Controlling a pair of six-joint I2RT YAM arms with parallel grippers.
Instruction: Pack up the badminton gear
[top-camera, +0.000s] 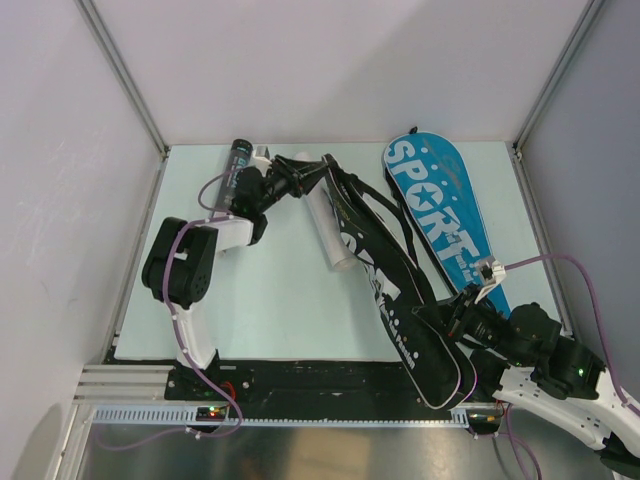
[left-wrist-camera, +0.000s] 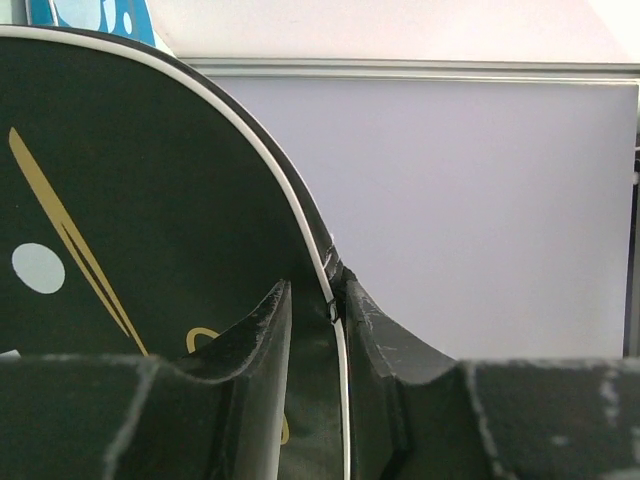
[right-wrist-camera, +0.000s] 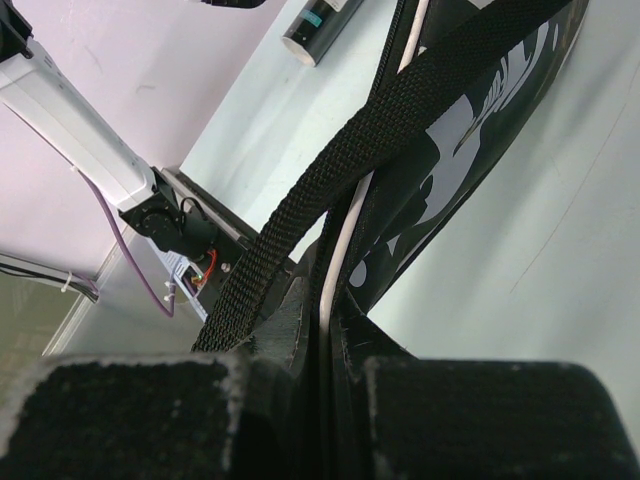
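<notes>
A long black racket bag (top-camera: 372, 240) with white edging slants across the table, its lower end past the front edge. At its upper tip is my left gripper (top-camera: 322, 170). In the left wrist view the fingers of that gripper stand apart with the bag's piped edge and a small dark zipper part between them; a gap shows on the left side. My right gripper is shut on the bag's zipped edge near the lower end, the white piping running between its fingers. The badminton gear itself is not seen; whether any lies inside the bag is hidden.
A blue bag (top-camera: 440, 200) lettered SPORT lies to the right, partly behind the black bag. A pale tube (top-camera: 328, 232) lies beside the black bag, and a dark tube (top-camera: 236, 172) stretches under the left arm. The left front of the table (top-camera: 270, 310) is bare.
</notes>
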